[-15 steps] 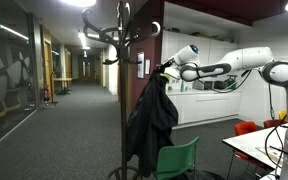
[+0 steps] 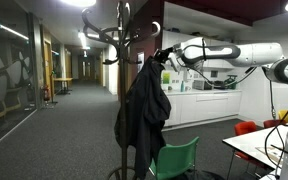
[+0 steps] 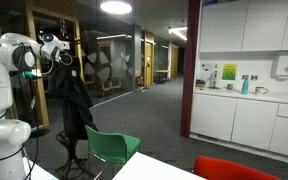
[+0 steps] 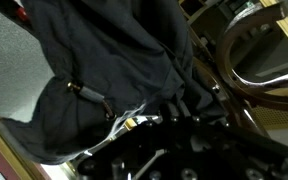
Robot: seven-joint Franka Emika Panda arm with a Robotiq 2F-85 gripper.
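Observation:
A black coat (image 2: 147, 108) hangs down beside the dark post of a coat stand (image 2: 123, 85) in exterior view 1. At the coat's top, level with the stand's upper part, my gripper (image 2: 163, 58) is shut on the fabric. Exterior view 2 has the coat (image 3: 72, 103) below the raised arm at the left. Dark cloth with a zip or toggle fills much of the wrist view, and the stand's curved brown wood (image 4: 246, 50) lies close on the right. Whether the coat rests on a hook cannot be made out; the fingertips are lost in dark cloth.
A green chair (image 2: 175, 158) stands close to the coat's lower right. A white table (image 2: 254, 143) with red chairs is farther right, and white cabinets (image 3: 234, 121) line the back. The corridor floor (image 2: 69, 120) left of the stand is clear.
My gripper and the top of the coat have shifted slightly left, towards the stand. The coat's hanging part has swung a little left as well. The stand and chair have stayed put.

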